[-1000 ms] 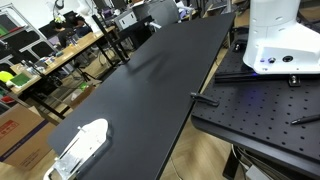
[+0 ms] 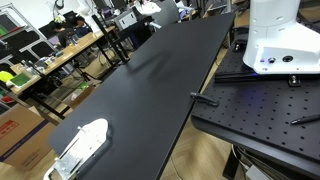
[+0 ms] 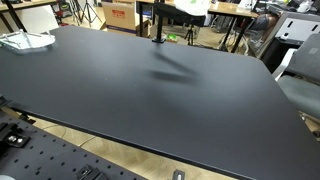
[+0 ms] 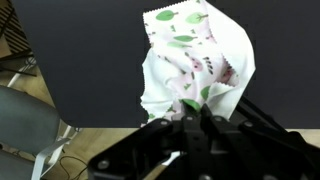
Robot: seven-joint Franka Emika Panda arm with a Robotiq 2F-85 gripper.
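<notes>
A white cloth [image 4: 195, 50] printed with green leaves and pink shapes fills the middle of the wrist view. Its lower end is bunched up between the dark fingers of my gripper, which is shut on it. The rest of the cloth spreads away from the fingers over the dark table [image 4: 95, 75]. Whether its far part touches the tabletop, I cannot tell. Neither outside view shows the fingertips clearly.
A flat white object [image 2: 82, 146] lies at one end of the table, near its edge. Most of the dark tabletop [image 3: 170, 100] is bare. A grey chair [image 3: 300, 75] stands close beside the table. My arm's white base [image 2: 280, 45] is mounted at the table's side.
</notes>
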